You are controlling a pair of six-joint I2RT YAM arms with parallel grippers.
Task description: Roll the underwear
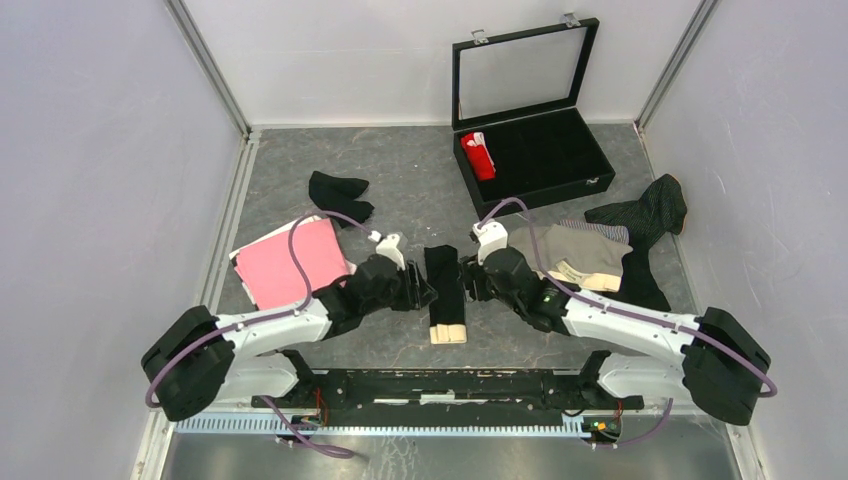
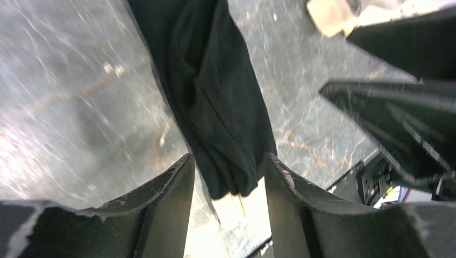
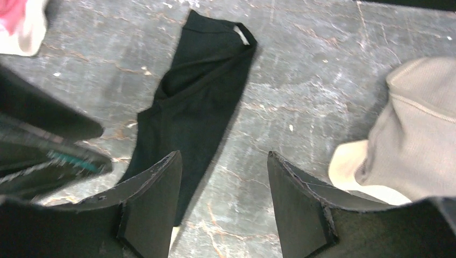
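Observation:
The black underwear [image 1: 444,285] lies folded into a narrow strip in the middle of the table, its cream waistband [image 1: 448,334] toward the robot. In the left wrist view the black cloth [image 2: 236,91] runs up from between the fingertips, creased along its length. My left gripper is part open over the waistband end, with no cloth clearly gripped. At the strip's right side, my right gripper stands open. Bare table shows between its fingers, and the folded cloth [image 3: 199,107] lies to their left.
A black box [image 1: 540,160] with its lid up holds a red roll [image 1: 478,156] at the back. Pink cloth [image 1: 300,262] and a black piece [image 1: 340,195] lie left. Grey [image 1: 575,250] and dark garments [image 1: 645,220] lie right. Both grippers are close together.

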